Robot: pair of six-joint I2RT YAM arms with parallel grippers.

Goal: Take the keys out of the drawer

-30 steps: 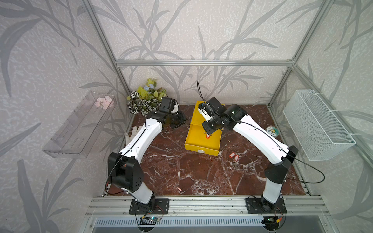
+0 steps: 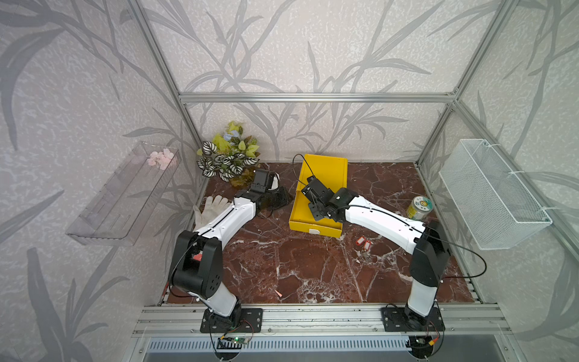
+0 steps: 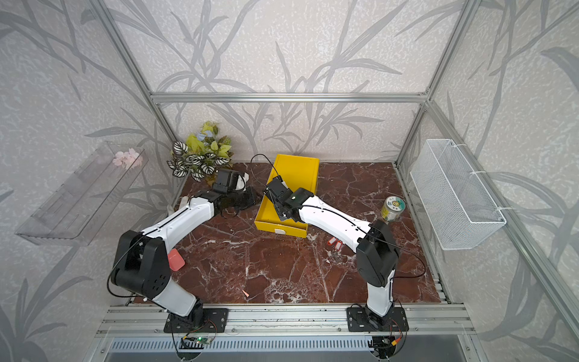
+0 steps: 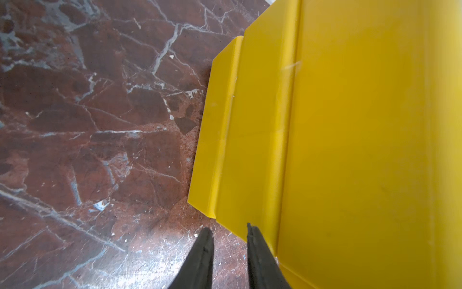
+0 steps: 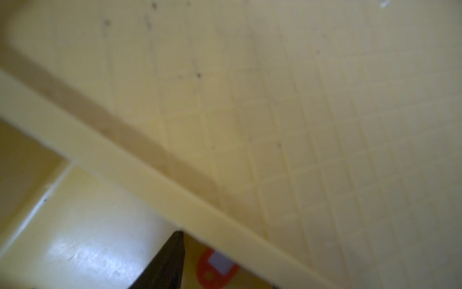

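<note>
A yellow drawer box (image 2: 316,229) stands mid-table. My right gripper (image 2: 314,208) is down inside it; in the right wrist view one dark finger (image 5: 161,265) shows beside a red key tag (image 5: 214,269) with a pale label, partly hidden under a pale yellow edge, and the other is almost out of view. The view shows no hold on the tag. My left gripper hangs low beside the box's left wall, its fingers part open with only a gap between them.
More red tags (image 2: 363,244) lie on the table right of the box. A plant (image 2: 226,150) and white glove (image 2: 211,211) are at the left, a can (image 2: 419,208) at the right. A small orange-red bit lies on the front table.
My right gripper is now lower in the box, covering the red tag that showed a second ago. My left gripper has come slightly lower; the box shifted a little.
</note>
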